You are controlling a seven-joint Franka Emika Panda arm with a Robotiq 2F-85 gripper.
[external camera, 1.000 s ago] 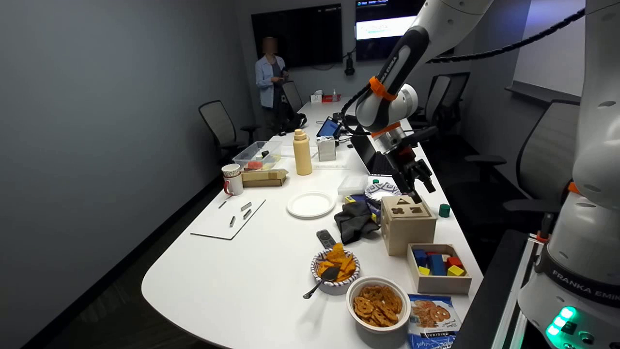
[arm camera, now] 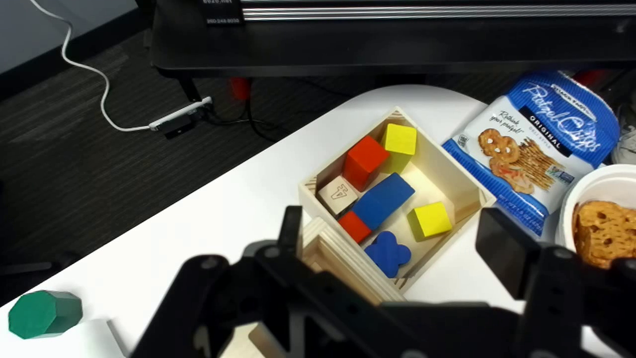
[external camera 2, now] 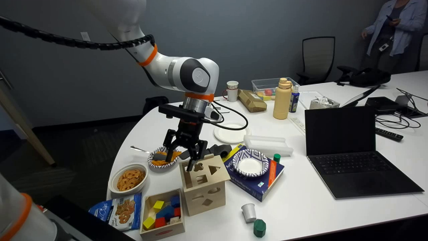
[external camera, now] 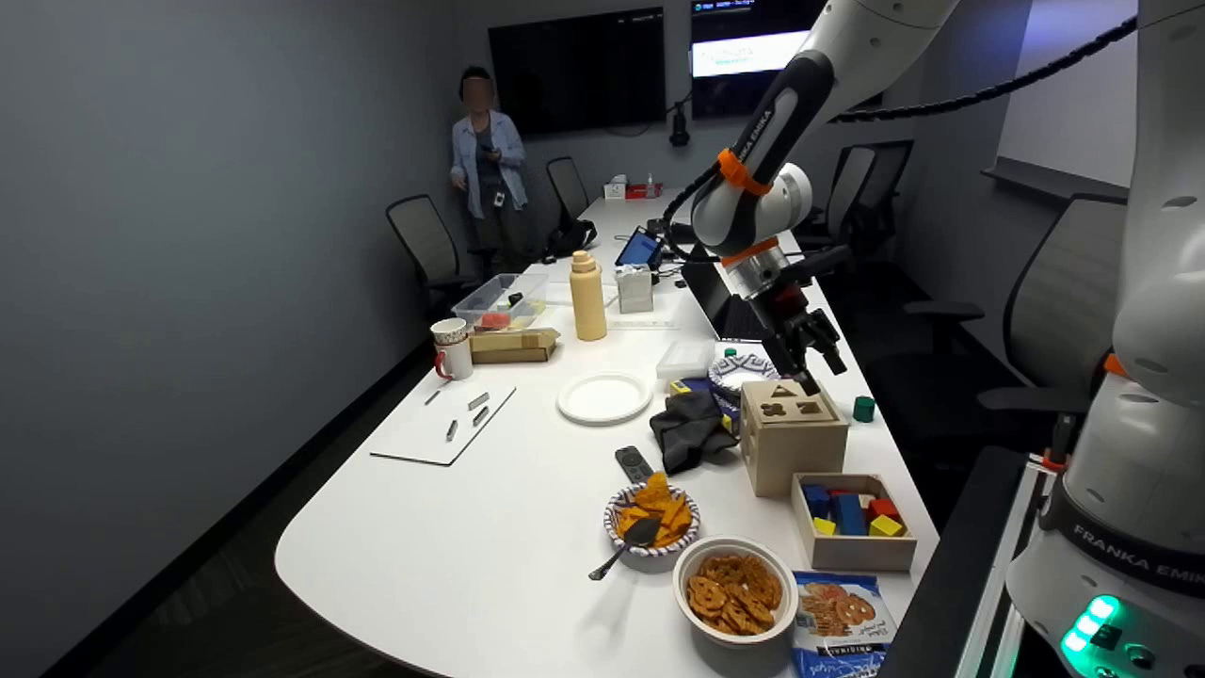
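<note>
My gripper (external camera 2: pixel 179 161) stands open above the wooden shape-sorter box (external camera 2: pixel 206 203), nothing between its fingers. In the wrist view its two fingers (arm camera: pixel 290 229) are spread wide. The sorter has cut-out shapes in its top and side. Beside it sits a shallow wooden tray (arm camera: pixel 457 170) holding several coloured blocks. Among them are a red block (arm camera: pixel 364 160), a yellow block (arm camera: pixel 430 221), a long blue block (arm camera: pixel 383 200) and a blue flower-shaped block (arm camera: pixel 388 254). A green block (external camera 2: pixel 259 227) lies on the bare table, away from the tray.
A pretzel bag (external camera: pixel 843 625), a bowl of pretzels (external camera: pixel 734 593) and a bowl of chips (external camera: pixel 618 531) crowd the tray's side. Near the sorter are a dark cloth (external camera: pixel 686 431), a book (external camera 2: pixel 260 188) with a patterned bowl, and a small cup (external camera 2: pixel 249 213). The table's left front is clear.
The arm, gripper and tabletop objects look unmoved. Only the person at the back has shifted to the left in exterior view 1.
</note>
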